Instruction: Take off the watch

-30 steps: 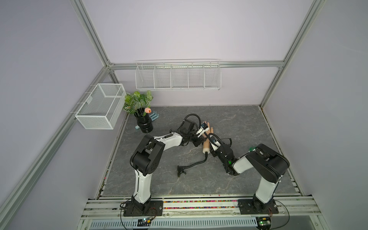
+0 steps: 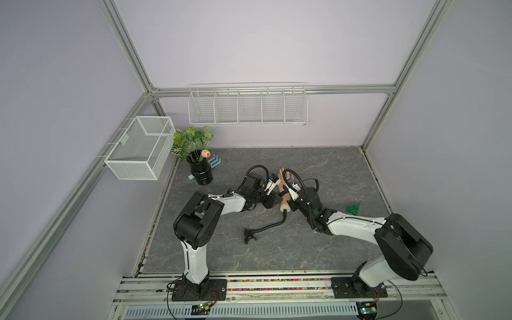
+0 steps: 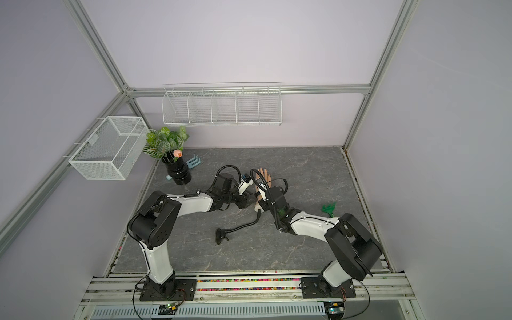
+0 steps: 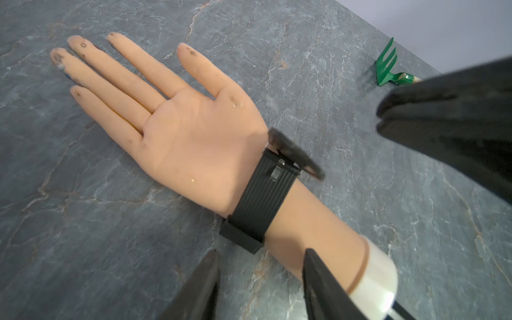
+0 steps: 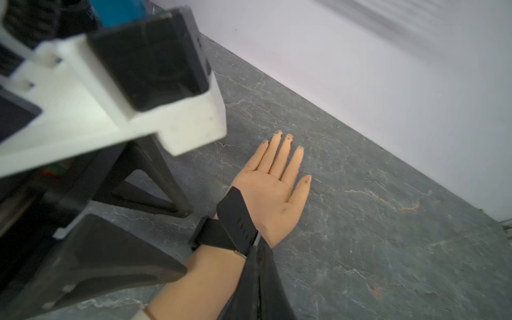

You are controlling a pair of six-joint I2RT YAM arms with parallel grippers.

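Observation:
A dummy hand (image 4: 213, 144) lies palm up on the grey table. Around its wrist runs the black watch strap (image 4: 266, 194), with one loose end (image 4: 296, 152) standing up off the wrist on the thumb side. A dark block (image 4: 242, 234) sits on the band's opposite side. My left gripper is part open beside the wrist, its fingers apart and nothing between them. In the left wrist view my right gripper is shut, with a gap separating it from the loose strap end. The right wrist view shows its fingertips together, overlapping the band (image 5: 218, 234).
A black flexible stand (image 2: 266, 227) supports the forearm. At the back left stands a black vase (image 2: 201, 170) with a plant, near a blue rake (image 2: 214, 161). A green rake (image 2: 353, 208) lies right, close to my right arm. Free table lies in front.
The right arm has swung outward to the right and its gripper has moved farther back over the table. My left gripper has shifted slightly left, and the hand has moved a little left.

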